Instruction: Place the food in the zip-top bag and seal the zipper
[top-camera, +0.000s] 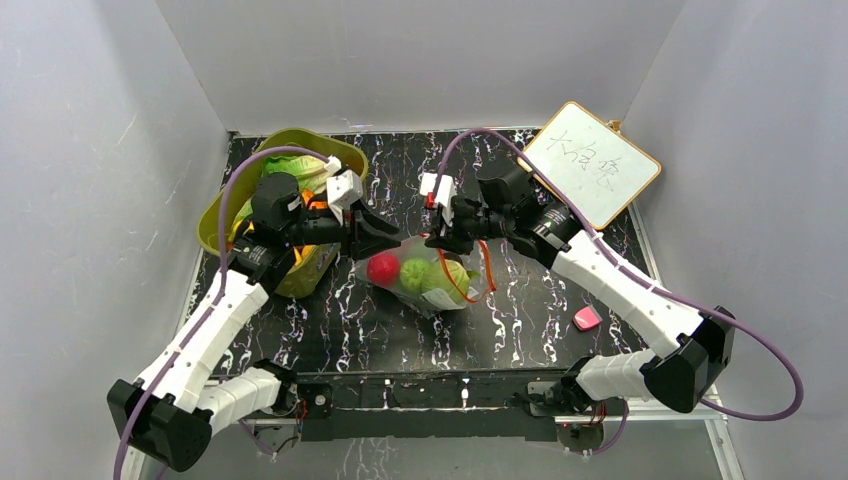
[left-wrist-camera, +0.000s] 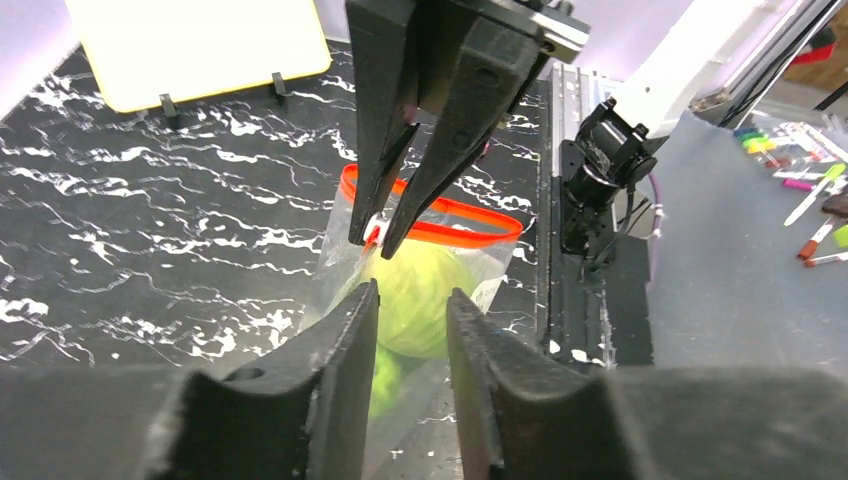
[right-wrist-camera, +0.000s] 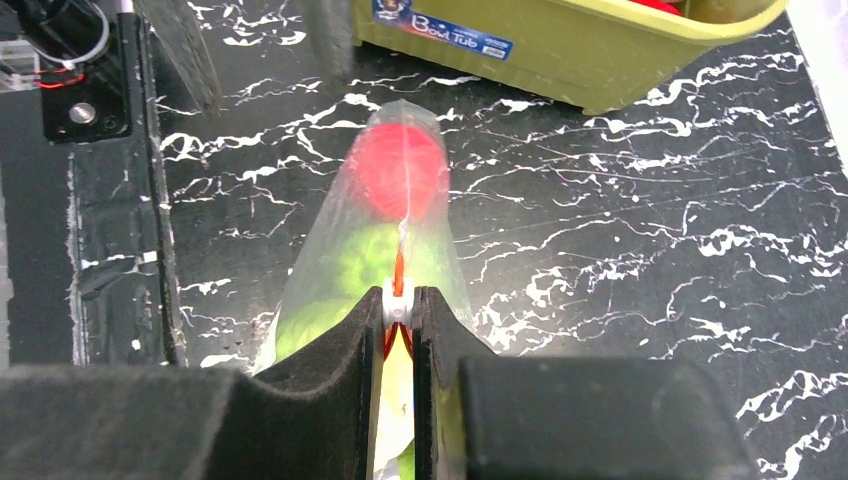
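Observation:
A clear zip bag (top-camera: 410, 293) with an orange-red zipper edge (left-wrist-camera: 470, 237) hangs below my right gripper (top-camera: 437, 246). Inside it sit a red round item (top-camera: 382, 268), a green one (top-camera: 413, 274) and a larger pale green one (left-wrist-camera: 420, 295). My right gripper is shut on the white slider (right-wrist-camera: 398, 300) of the zipper. In the left wrist view the zipper edge stands parted as a loop on one side of that slider. My left gripper is apart from the bag, its fingers (left-wrist-camera: 345, 375) spread with nothing between them.
A green tub (top-camera: 207, 225) filled with vegetables stands behind the left arm. A whiteboard (top-camera: 592, 165) leans at the back right, and a pink block (top-camera: 587, 318) lies at the right. The front right of the dark marbled table (top-camera: 530, 320) is mostly clear.

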